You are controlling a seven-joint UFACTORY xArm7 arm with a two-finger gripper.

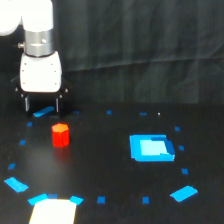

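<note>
A red block [60, 135] with a faceted outline stands on the dark table at the left. Behind it, and a little to its left in the camera view, my gripper [42, 104] hangs from the white arm. Its dark fingers are spread apart with nothing visible between them. The gripper does not touch the block. Further right lies a blue square [135, 148] with a white centre.
Blue tape strips [184, 193] and small blue marks are scattered over the black table. A pale square [52, 212] is cut off by the bottom edge. The table between the red block and the blue square is mostly clear.
</note>
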